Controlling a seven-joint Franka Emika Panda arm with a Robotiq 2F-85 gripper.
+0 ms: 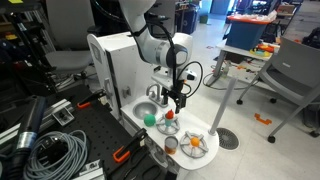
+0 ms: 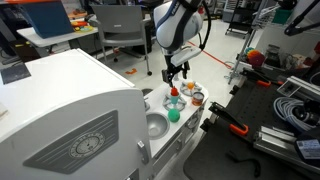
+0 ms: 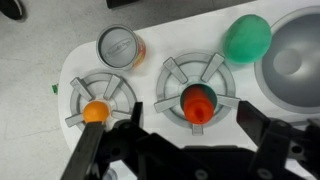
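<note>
My gripper is open over the middle burner, its dark fingers [image 3: 127,137] to either side, nothing between them. Under it a red object [image 3: 199,102] stands on a dark green base, on the grey burner [image 3: 234,83] of a white toy stove and sink. An orange object [image 3: 96,111] rests on the second burner [image 3: 78,103]. A tin can [image 3: 121,47] stands at the counter's edge, and a green round object [image 3: 247,38] lies beside the sink basin [image 3: 293,55]. In exterior view 1 the fingertips are just above the red object [image 1: 169,115].
A faucet [image 1: 153,92] rises behind the basin, left of the arm. The toy's white upright panel [image 1: 115,65] stands farther left. Orange-handled clamps [image 1: 130,147] sit near the front edge. The tin can and a grey pole stand on either side of the right burner.
</note>
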